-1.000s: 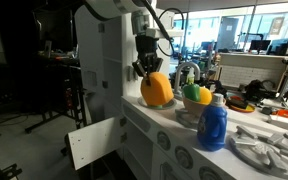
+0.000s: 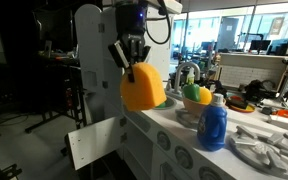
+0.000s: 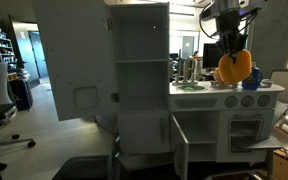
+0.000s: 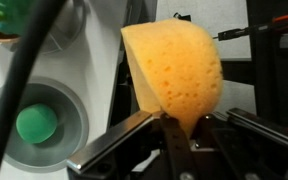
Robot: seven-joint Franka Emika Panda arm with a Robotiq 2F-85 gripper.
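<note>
An orange sponge (image 2: pixel 143 88), porous in the wrist view, hangs from my gripper (image 2: pixel 130 62), which is shut on its upper end. Seen from the wrist, the sponge (image 4: pixel 172 70) projects out past the fingers (image 4: pixel 114 140) and hides part of the floor. It is held in the air in front of the white counter's edge. In exterior view 2 the sponge (image 3: pixel 234 68) stands out before the countertop and my gripper (image 3: pixel 227 38) is above it.
A grey bowl (image 4: pixel 59 140) with a green ball (image 4: pixel 37 123) lies on the counter beside the sponge. A blue bottle (image 2: pixel 213 123) and a bowl of colourful items (image 2: pixel 196 98) stand further along. The cabinet door (image 3: pixel 79 60) hangs wide open.
The sponge, held in my gripper, has moved up and left, away from the sink area and out over the counter's front edge. The green item behind it has come into view.
</note>
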